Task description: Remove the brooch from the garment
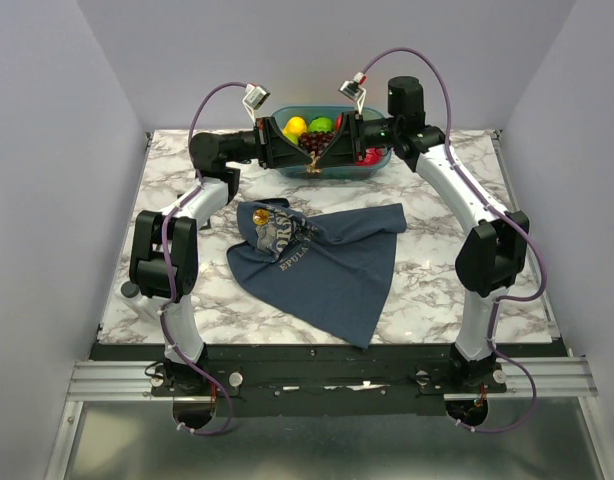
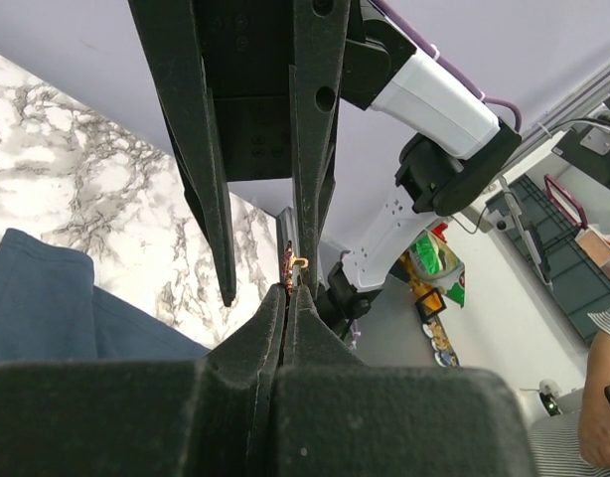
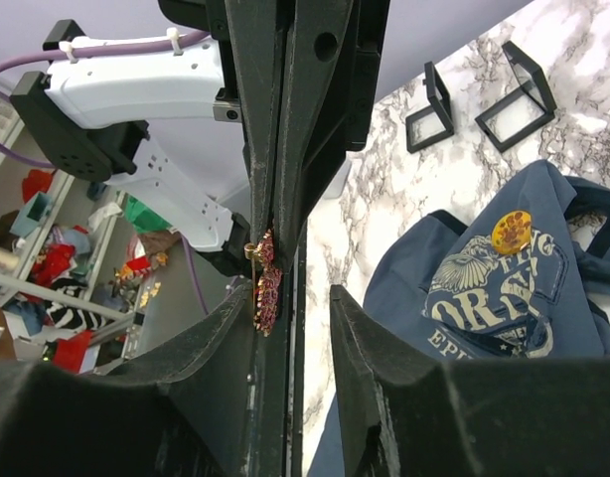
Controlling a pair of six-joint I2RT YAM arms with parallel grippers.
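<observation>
A small brooch (image 3: 267, 288) with red stones and a gold pin hangs at the tips of my left gripper (image 1: 303, 158), which is shut on its edge. Around it stands my right gripper, open, one fingertip close beside the brooch. Whether that finger touches it I cannot tell. Edge-on, the brooch (image 2: 289, 266) shows as a thin strip in the left wrist view. The dark blue garment (image 1: 332, 270) lies on the marble table, apart from both grippers. On its printed part is a round orange-gold disc (image 3: 512, 233).
A teal basket (image 1: 337, 172) of fruit stands at the back, just beyond the gripper tips. Black open frames (image 3: 519, 99) lie on the table past the garment. A white bottle stands at the left edge; the table's right side is bare.
</observation>
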